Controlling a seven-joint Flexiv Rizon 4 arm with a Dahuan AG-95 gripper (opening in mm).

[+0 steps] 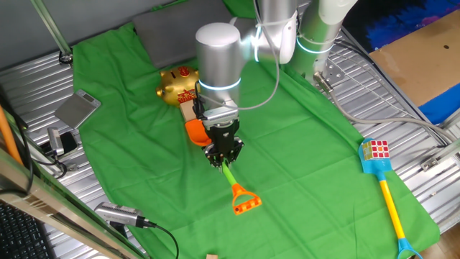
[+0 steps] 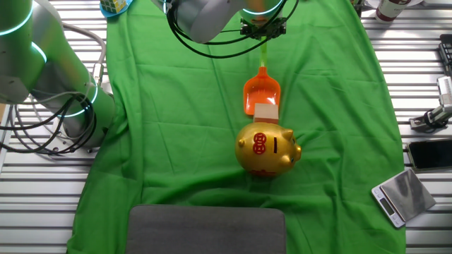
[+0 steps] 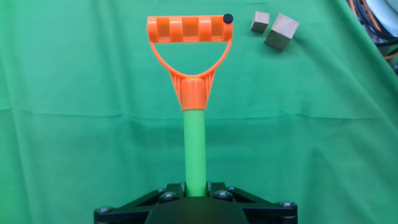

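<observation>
A toy shovel with a green shaft (image 3: 195, 143), an orange D-shaped handle (image 3: 191, 30) and an orange scoop (image 2: 261, 92) lies over the green cloth. My gripper (image 1: 224, 160) is at the middle of the shovel, its fingers (image 3: 219, 190) closed against both sides of the shaft. At the scoop's front lip is a pale wooden block (image 2: 266, 113); whether it rests on the lip or just against it I cannot tell. Right behind the block stands a golden piggy bank (image 2: 265, 149), upright. In the wrist view the scoop is out of sight.
Two small blocks, one smaller (image 3: 260, 22) and one larger (image 3: 282, 32), sit beyond the handle. A blue-and-yellow shovel (image 1: 389, 205) carries a puzzle cube (image 1: 375, 150) at the right. A grey panel (image 2: 206, 229) lies behind the piggy bank. Open cloth (image 1: 302, 165) extends right of the gripper.
</observation>
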